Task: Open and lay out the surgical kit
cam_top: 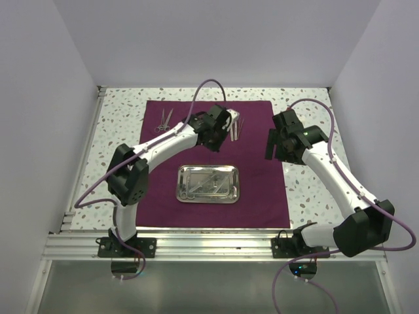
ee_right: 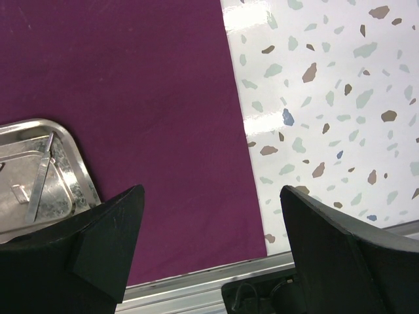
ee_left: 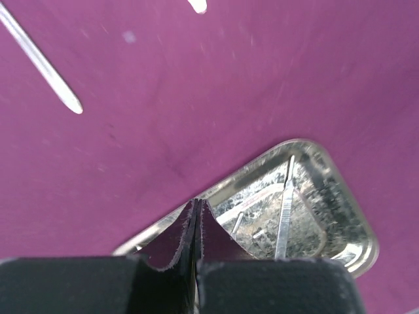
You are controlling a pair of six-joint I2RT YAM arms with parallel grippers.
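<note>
The metal tray (cam_top: pixel 208 201) lies on the purple cloth (cam_top: pixel 260 196), with several slim instruments in it. One of them, a scalpel-like handle (ee_left: pixel 285 222), lies near the tray's corner in the left wrist view. My left gripper (cam_top: pixel 218 150) is above the cloth just behind the tray, its fingers pressed together and nothing showing between them. Right of the tray, my right gripper (cam_top: pixel 270 145) hangs with its fingers apart and empty; bare cloth shows between them in the right wrist view. Scissors (cam_top: pixel 163 123) and thin straight instruments (cam_top: pixel 236 129) rest along the back of the cloth.
Speckled table surface (cam_top: pixel 308 190) borders the cloth on both sides. A metal rail (cam_top: pixel 209 240) runs along the front edge. Cloth in front of the tray and to its right is bare.
</note>
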